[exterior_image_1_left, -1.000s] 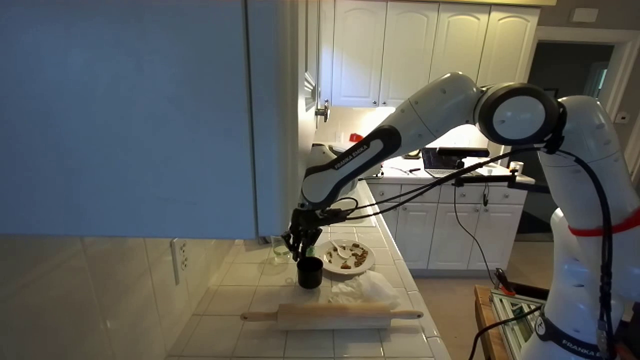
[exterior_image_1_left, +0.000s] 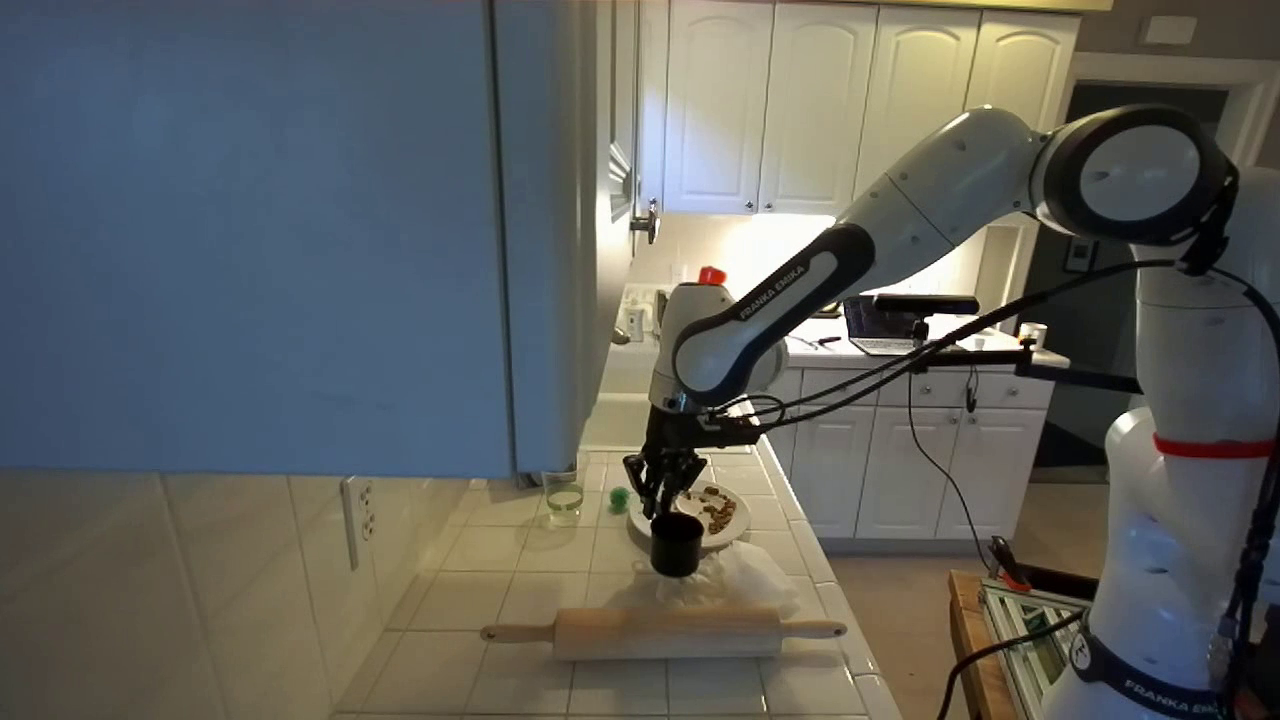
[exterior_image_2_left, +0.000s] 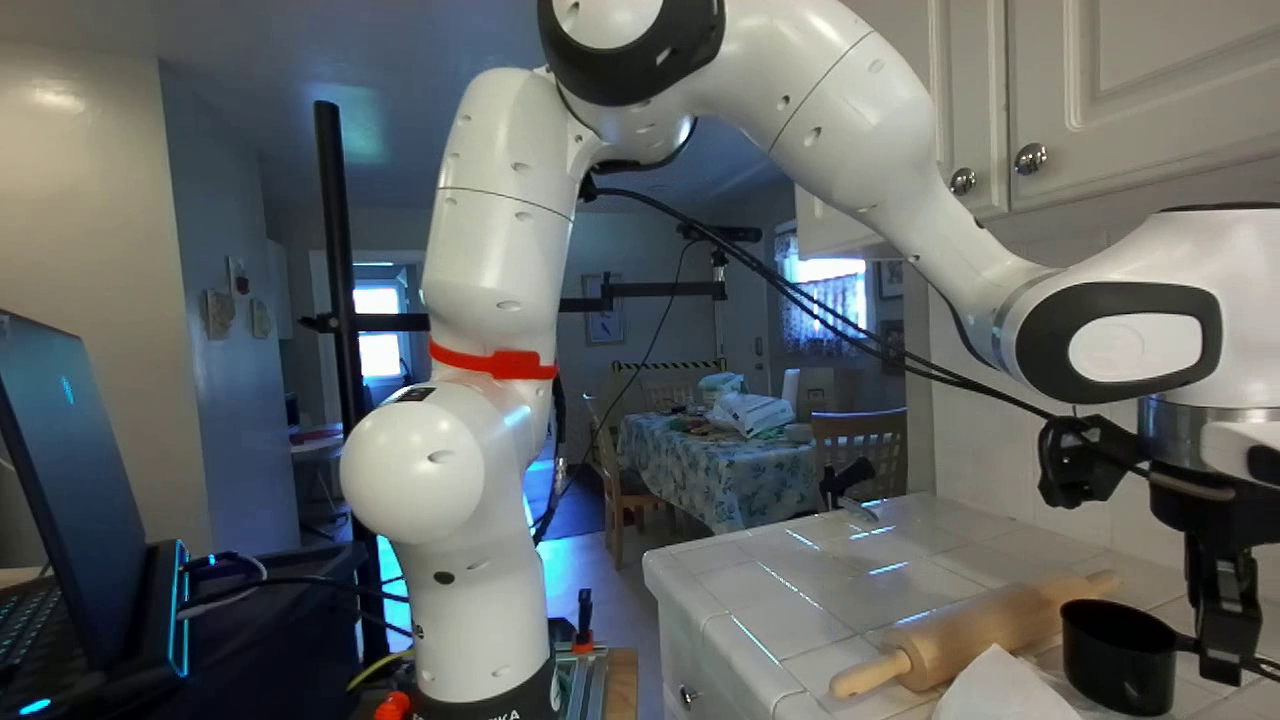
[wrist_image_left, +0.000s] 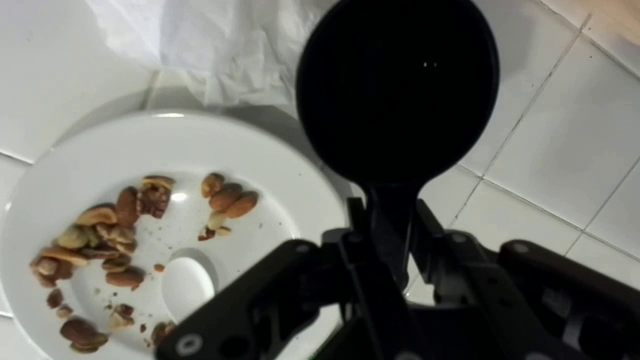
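Note:
By its handle, a black cup-like scoop (wrist_image_left: 396, 90) is held in my gripper, which is shut on it. The scoop's inside is dark, and I cannot tell if anything lies in it. In exterior view 1 the scoop (exterior_image_1_left: 677, 546) hangs over the counter, in front of a white plate (exterior_image_1_left: 735, 528). Nuts (wrist_image_left: 114, 225) lie scattered over the plate (wrist_image_left: 180, 135) in the wrist view, with a white spoon (wrist_image_left: 187, 288) among them. The exterior view 2 shows the scoop (exterior_image_2_left: 1118, 660) upright at the right, beside my gripper (exterior_image_2_left: 1224, 672).
A wooden rolling pin (exterior_image_1_left: 667, 632) lies across the counter nearest exterior view 1. Crumpled white paper or plastic (exterior_image_1_left: 758, 578) sits between it and the plate. Left of the plate stand a clear glass (exterior_image_1_left: 563, 498) and a small green object (exterior_image_1_left: 619, 498). Tiles left of the scoop are bare.
In exterior view 1 my gripper and the scoop have moved right, from the clear tiles to in front of the plate. The scoop remains held.

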